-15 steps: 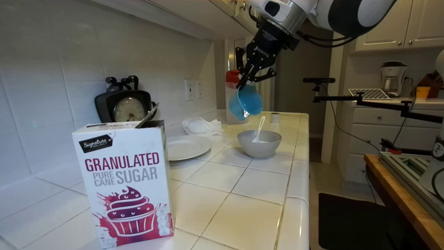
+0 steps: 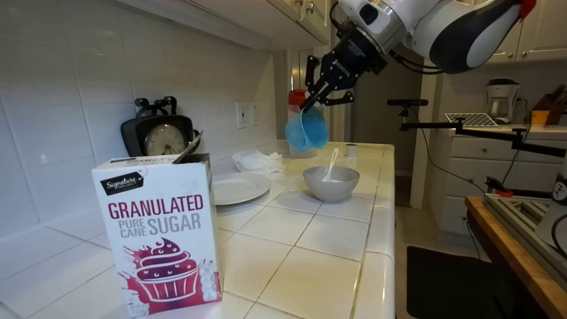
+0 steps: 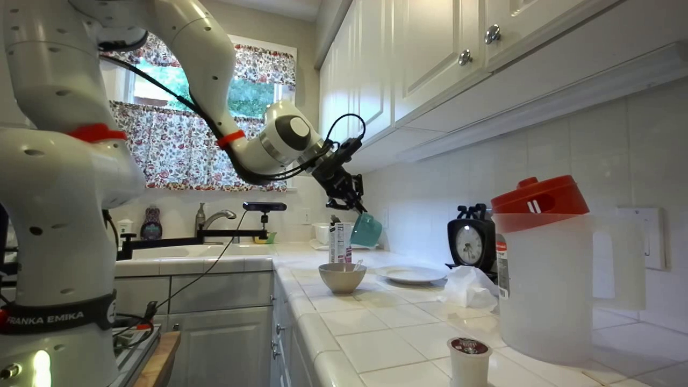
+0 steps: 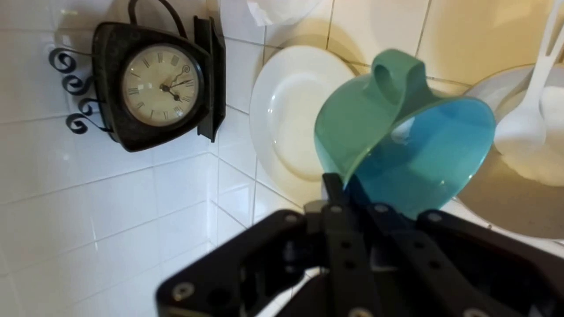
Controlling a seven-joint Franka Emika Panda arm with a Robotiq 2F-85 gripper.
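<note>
My gripper (image 2: 305,108) is shut on the rim of a translucent blue cup (image 2: 308,130), holding it tilted in the air above the counter. In the wrist view the cup (image 4: 365,116) has a handle on its outer side, and its visible inside looks nearly empty. A grey bowl (image 2: 340,187) with a white spoon (image 2: 332,164) in it stands below; the wrist view shows white material (image 4: 539,166) inside the bowl. To the bowl's side lies a white plate (image 3: 411,274), with nothing seen on it.
A sugar box (image 2: 159,239) stands near exterior view 1. Along the wall are a black clock (image 3: 472,238) and crumpled white paper (image 3: 469,287). A red-lidded pitcher (image 3: 545,284) and a small cup (image 3: 469,364) stand at the other end. Cabinets (image 3: 413,58) hang above.
The arm has shifted slightly right and the cup slightly left, and the cup's tilt has changed in exterior view 1. Bowl, spoon, plate and box stay put.
</note>
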